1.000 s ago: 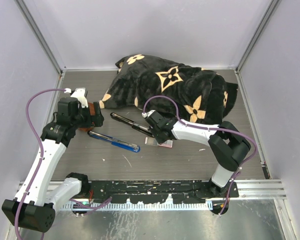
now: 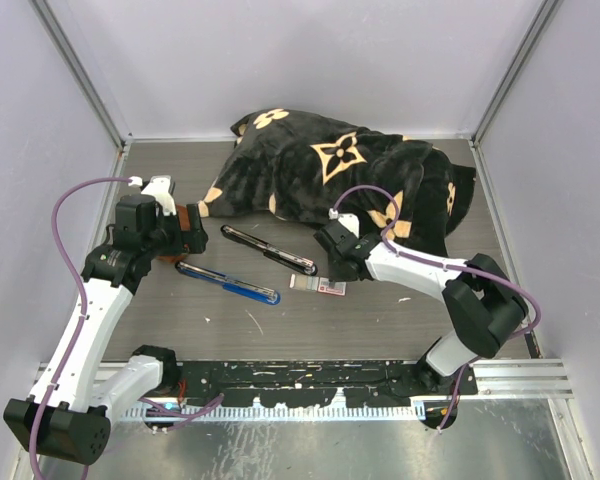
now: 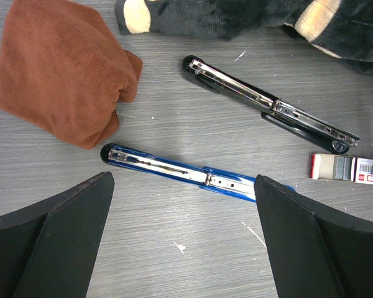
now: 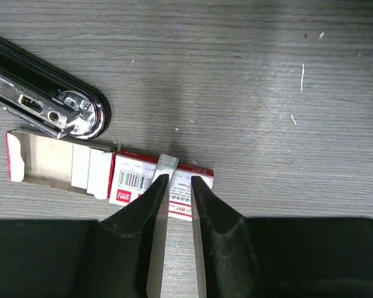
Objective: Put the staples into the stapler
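An opened blue stapler [image 3: 174, 169] and an opened black stapler [image 3: 267, 102] lie flat on the table, their metal channels facing up. By the black stapler's end is a small staple box with an empty-looking tray [image 4: 46, 158] and a red-and-white part [image 4: 133, 180]. A short silver staple strip [image 4: 166, 165] rests across the box. My right gripper is part open above the box, its fingers close together; the strip lies by the left fingertip, partly hidden. At the table's left, my left gripper stands wide open with nothing between its fingers.
A brown cloth [image 3: 62, 71] lies at the left under the left arm. The dark patterned blanket [image 2: 330, 170] fills the back of the table. Bare wood [image 2: 280, 335] is free in front of the staplers.
My right gripper has moved to the right in the top view, from over the box's tray to its printed end, uncovering the black stapler's end. The left arm and staplers have stayed put.
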